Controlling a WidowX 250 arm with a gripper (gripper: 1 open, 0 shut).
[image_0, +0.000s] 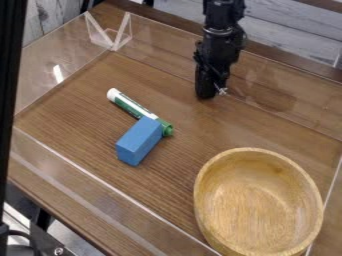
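The black robot arm reaches down from the top centre, its gripper (210, 85) low over the wooden table (94, 150) behind the other objects. The gripper looks shut, though its fingertips are dark and small, and nothing clearly shows between them. A green and white cylinder (134, 108) lies at the middle left, with a blue block (139, 141) just in front of it. A large tan oval bowl (258, 205) stands at the front right.
A clear plastic corner piece (110, 32) is at the back left. The middle and right of the table round the gripper are clear, as is the front left.
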